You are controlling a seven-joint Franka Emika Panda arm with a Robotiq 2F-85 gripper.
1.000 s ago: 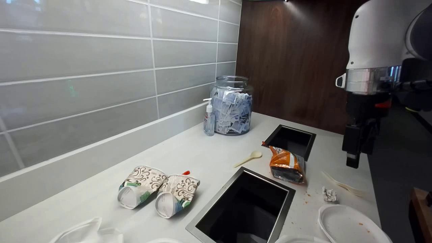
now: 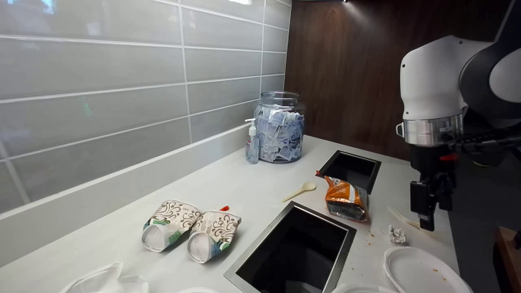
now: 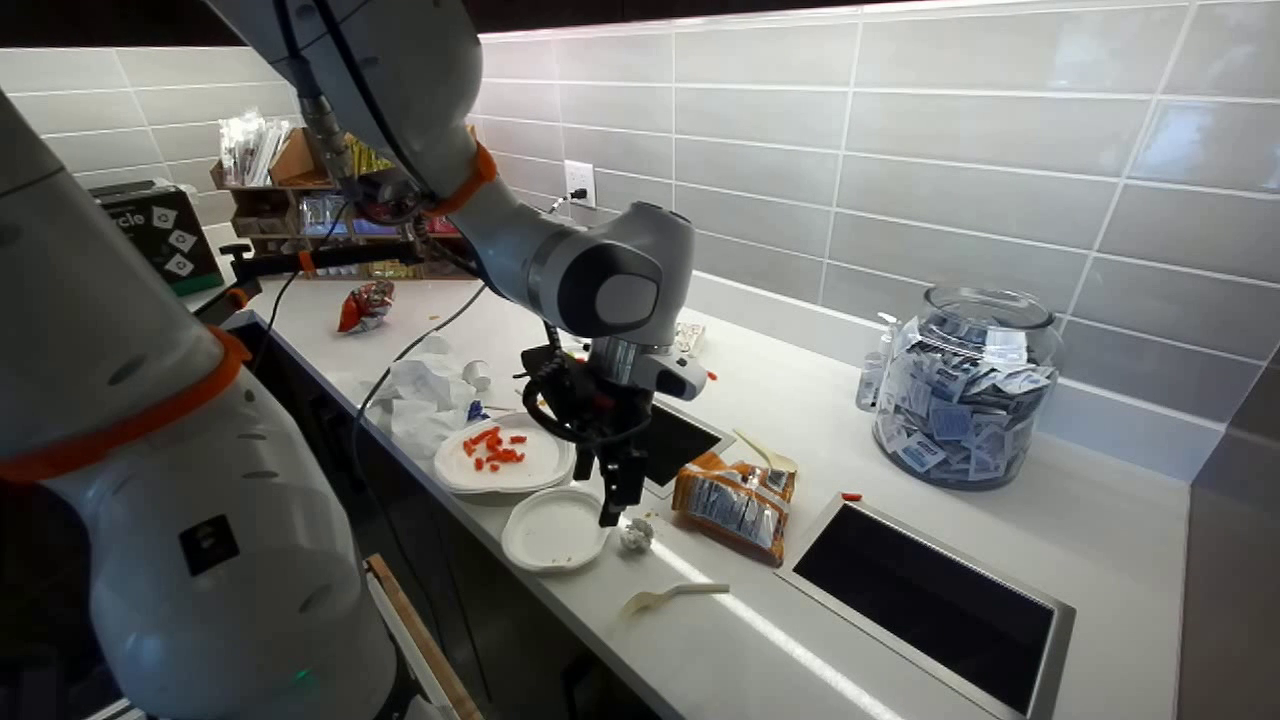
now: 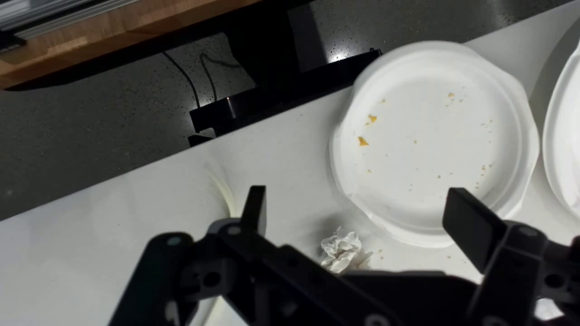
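My gripper is open with its fingers wide apart and nothing between them. It hangs above the counter, near a crumpled bit of white paper (image 4: 341, 251), which shows partly behind the gripper body in the wrist view. A white plate (image 4: 429, 136) with crumbs lies beside the paper, close to the counter's edge. One finger overlaps the plate's rim in that view. A pale utensil (image 3: 672, 592) lies on the counter on the other side of the paper; the gripper hides part of it from the wrist camera.
An orange snack bag (image 2: 345, 197) lies between two dark framed openings in the counter, near a pale spoon (image 2: 307, 186). Crushed paper cups (image 2: 171, 219), a glass jar of packets (image 2: 281, 132) and a pump bottle (image 2: 252, 146) stand wallward. Another plate (image 3: 534, 468) holds red pieces.
The gripper has come down towards the counter and slightly left in exterior view 1, nearer the crumpled paper and pale utensil. The things on the counter have not moved.
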